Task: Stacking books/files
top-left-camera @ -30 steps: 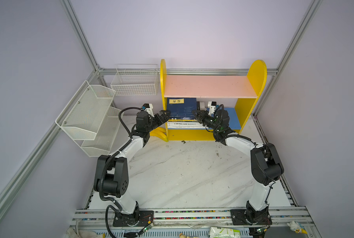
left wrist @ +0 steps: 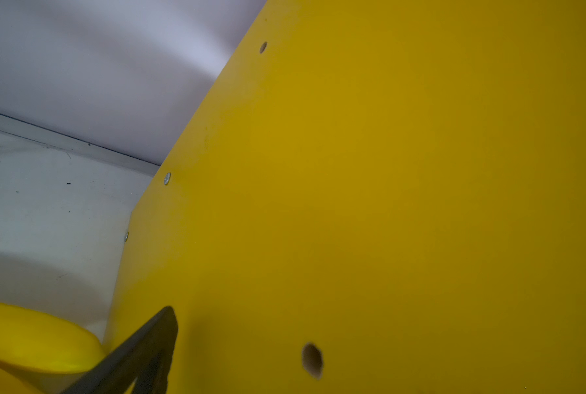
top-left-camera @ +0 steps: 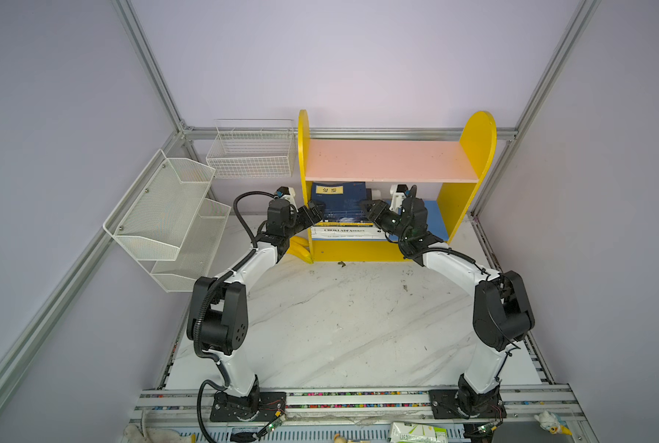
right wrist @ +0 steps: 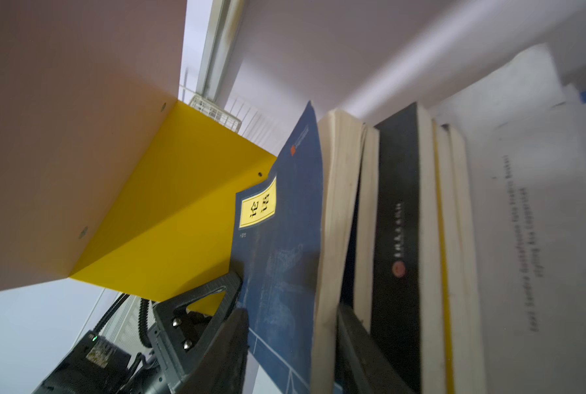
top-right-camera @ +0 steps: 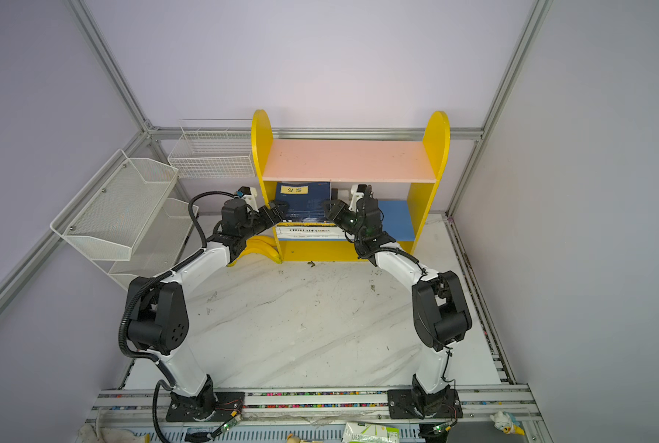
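Observation:
The dark-blue book (right wrist: 283, 223) with a yellow title label lies flat on top of the stack in the shelf's left part. Below it are further books, including a black one (right wrist: 398, 229) and, at the bottom, a white one (top-left-camera: 344, 232). My right gripper stands open around the top book's right edge, a gap showing between one of its fingers and the cover. At the yellow side panel (left wrist: 371, 197), my left gripper (top-left-camera: 314, 212) is open; one finger (left wrist: 142, 354) shows outside it, another (right wrist: 217, 289) shows inside by the book.
A pink shelf board (top-left-camera: 392, 160) lies close above the stack. The blue board (top-right-camera: 396, 219) right of the books is partly bare. Yellow bananas (left wrist: 37, 338) sit outside the left panel. The marble table (top-left-camera: 351, 325) in front is clear.
My left gripper has moved right and slightly up to the panel. The right gripper has moved slightly right and back since about a second ago. The stack looks still.

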